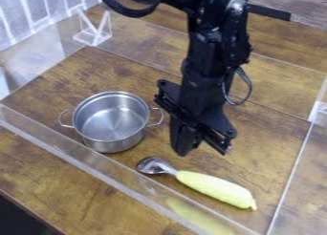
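Observation:
My black gripper (185, 136) hangs over the wooden table, to the right of a steel pot (110, 116) with two wire handles. In front of it, lower in the view, a metal spoon (159, 166) with a thick pale yellow-green handle lies on the table. The gripper looks shut, with nothing visible held in it; its tips are small and dark, so their exact gap is hard to make out.
Clear plastic walls edge the wooden table (64, 67) at the front left, back and right. Bare wood lies to the back left of the pot and to the right of the gripper.

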